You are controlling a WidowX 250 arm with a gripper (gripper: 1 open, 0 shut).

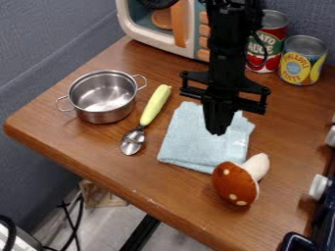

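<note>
The black arm comes down from the top centre, its gripper (218,118) pointing down over the upper part of a folded light-blue cloth (194,147); whether its fingers are open or shut is hard to make out. A toy mushroom (236,184) with a red spotted cap and white stem lies at the cloth's lower right corner. Left of the cloth is a metal spoon (133,141) with a yellow handle, and a steel pot (98,98) is farther left.
Two cans, a red one (263,56) and a yellow one (303,64), stand at the back right beside a toy microwave (157,31). Black hardware with white knobs (318,186) lines the right edge. The table's right middle is clear.
</note>
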